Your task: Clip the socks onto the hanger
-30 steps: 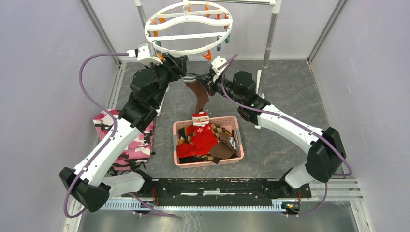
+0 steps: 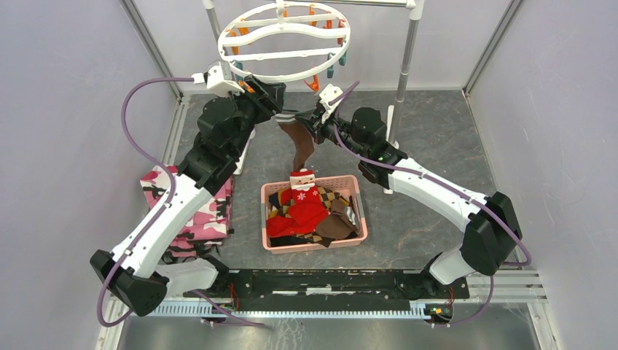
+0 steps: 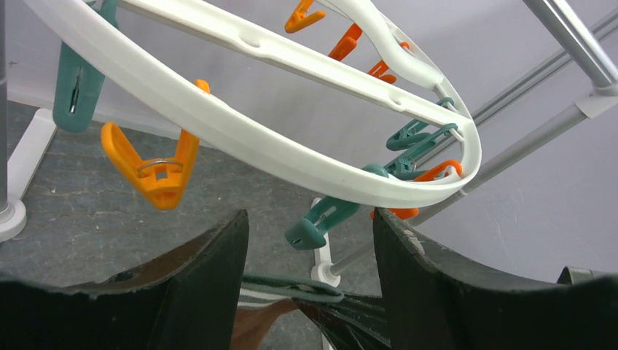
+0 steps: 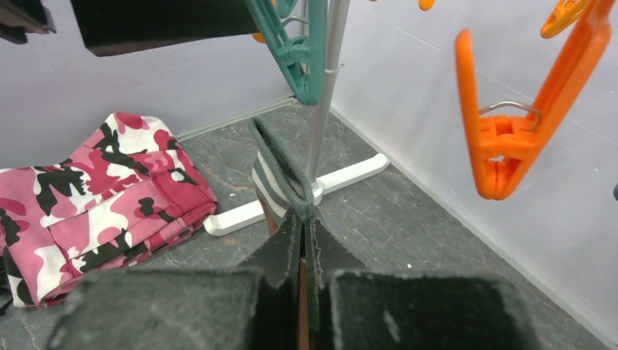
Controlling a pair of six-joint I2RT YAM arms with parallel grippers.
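A brown sock [image 2: 297, 142] with a striped cuff hangs from my right gripper, which is shut on the cuff. The white round hanger [image 2: 284, 75] carries orange and teal clips. My left gripper is open beneath its rim, its fingers either side of a teal clip [image 3: 321, 219] in the left wrist view, just above the cuff; whether they touch the clip is unclear. In the right wrist view, a teal clip [image 4: 310, 58] hangs above the cuff and an orange clip [image 4: 503, 146] to the right.
A pink basket [image 2: 264, 219] of socks sits below, a red Santa sock [image 2: 302, 189] on top. Pink camouflage fabric [image 2: 164, 189] lies at the left. The hanger's metal stand [image 2: 404, 58] rises behind. The floor at the right is clear.
My left gripper has shifted slightly at the hanger's near rim, most recently a little to the right. The right arm and sock look unchanged.
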